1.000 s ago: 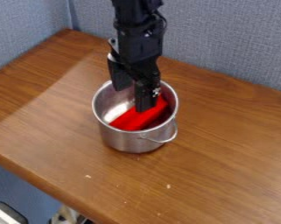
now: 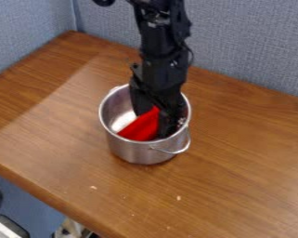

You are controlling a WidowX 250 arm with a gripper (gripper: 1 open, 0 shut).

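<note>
A steel pot (image 2: 126, 147) with wire side handles stands on the wooden table (image 2: 238, 177). A red object (image 2: 140, 128) lies inside it, partly hidden by my black gripper (image 2: 156, 106), which reaches down from above into the pot over the object. The gripper is open; its fingertips are dark and partly hard to make out against the pot's inside.
The table is clear to the left and right of the pot. A grey padded wall (image 2: 251, 51) runs along the back. At the bottom left, beyond the table edge, some dark and pale equipment shows.
My gripper has moved down into the pot, now covering more of the red object's right part. The pot stands in about the same place.
</note>
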